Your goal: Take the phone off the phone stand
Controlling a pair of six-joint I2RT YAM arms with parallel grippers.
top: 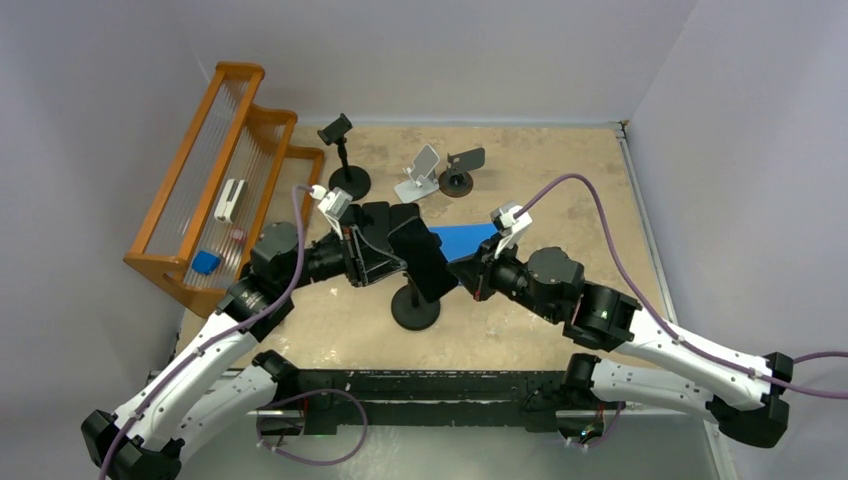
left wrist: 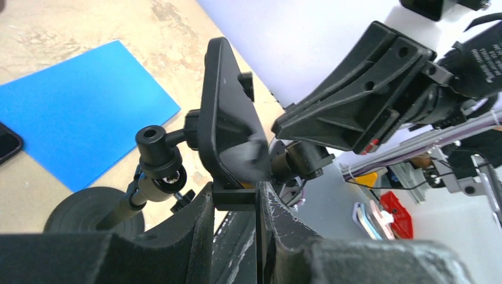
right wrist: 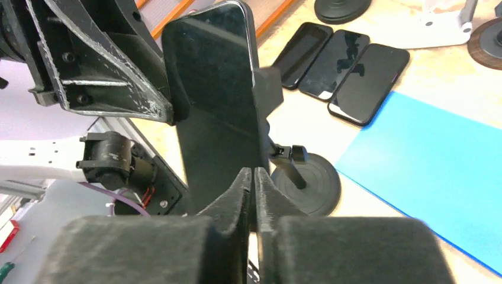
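Observation:
A black phone [top: 424, 262] [right wrist: 216, 106] stands tilted on the black stand, whose round base [top: 415, 312] [right wrist: 317, 195] rests on the table. My left gripper [top: 395, 265] is shut on the phone's edge. My right gripper [top: 462, 275] is shut with nothing seen between its fingers, just to the phone's right, facing it.
Several loose phones [right wrist: 367, 83] lie beside a blue mat [top: 462, 238]. Other stands [top: 455, 183] stand at the back. A wooden rack [top: 190, 200] is at left; the table's right side [top: 590, 200] is clear.

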